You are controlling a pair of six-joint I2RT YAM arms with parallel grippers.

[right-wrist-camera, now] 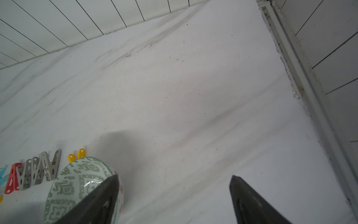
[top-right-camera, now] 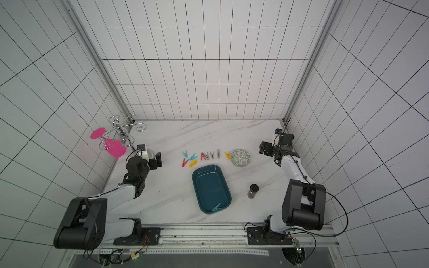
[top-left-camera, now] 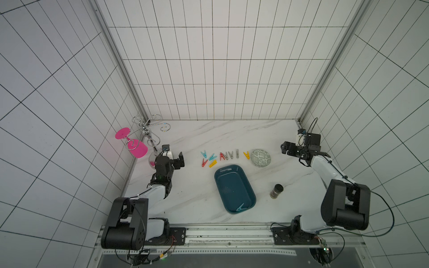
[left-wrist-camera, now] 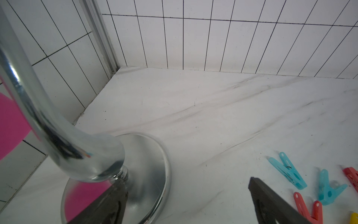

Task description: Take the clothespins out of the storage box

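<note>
The dark teal storage box point(top-left-camera: 233, 185) sits at the front centre, with one light blue clothespin point(top-left-camera: 241, 206) inside at its front end. Behind it, loose clothespins lie on the table: light blue point(left-wrist-camera: 289, 171), red point(top-left-camera: 204, 162), yellow point(top-left-camera: 212, 164) and grey point(right-wrist-camera: 50, 166). At the left, my left gripper point(top-left-camera: 178, 160) stands open beside the metal stand, empty. My right gripper point(top-left-camera: 285, 147) is over the table's right side, right of the patterned plate point(top-left-camera: 260, 157), its fingers apart with nothing between them.
A metal stand point(top-left-camera: 145, 127) with pink pieces is at the back left. A dark-topped jar point(top-left-camera: 277, 191) stands right of the box. The back of the table and the left front are otherwise clear.
</note>
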